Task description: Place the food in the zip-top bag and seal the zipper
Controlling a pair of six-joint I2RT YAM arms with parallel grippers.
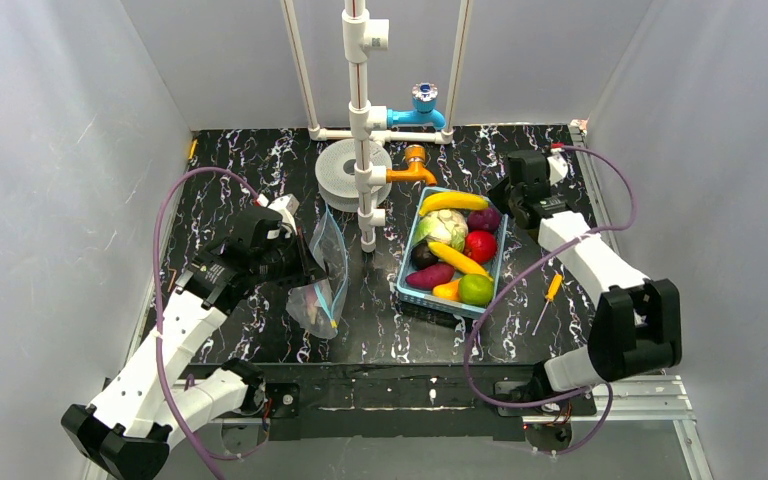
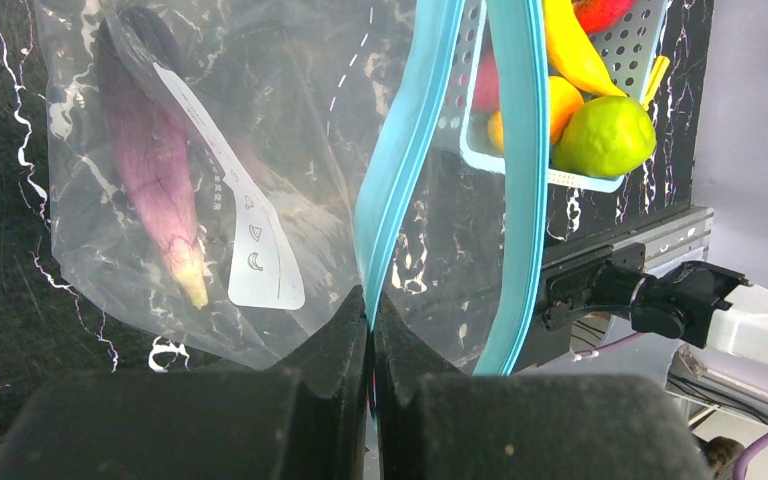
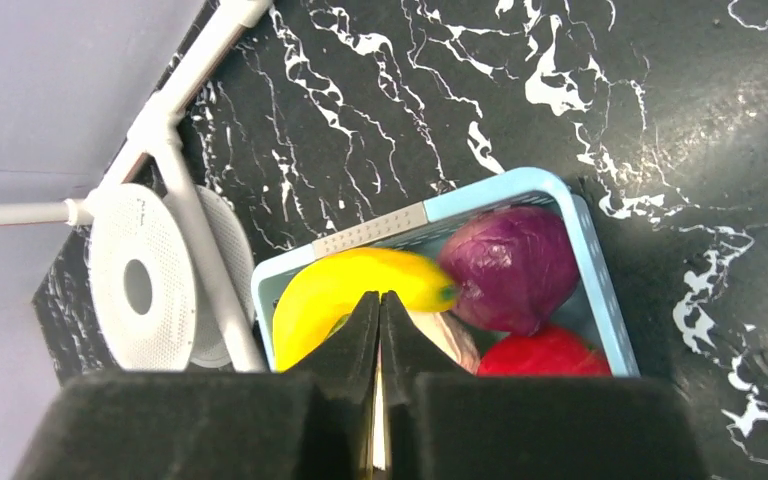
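Observation:
The clear zip top bag [image 2: 290,150] with a blue zipper [image 2: 522,190] stands gaping on the left side of the table. My left gripper is shut on one edge of its mouth. A long purple food piece with a yellowish tip [image 2: 155,180] shows through the plastic. In the top view, my right gripper [image 1: 501,192] is at the far right corner of the blue basket [image 1: 408,293]. Its fingers look closed together in the right wrist view, with no food visible between them. The basket holds a banana [image 3: 345,290], purple onion [image 3: 515,270], red tomato [image 1: 480,245], cauliflower [image 1: 445,229] and lime [image 1: 476,290].
A white pipe [image 1: 362,130] with an orange tap [image 1: 412,170] rises between bag and basket, and a grey roll [image 1: 338,178] lies behind it. An orange screwdriver [image 1: 552,290] rests right of the basket. Bare tabletop lies between bag and basket.

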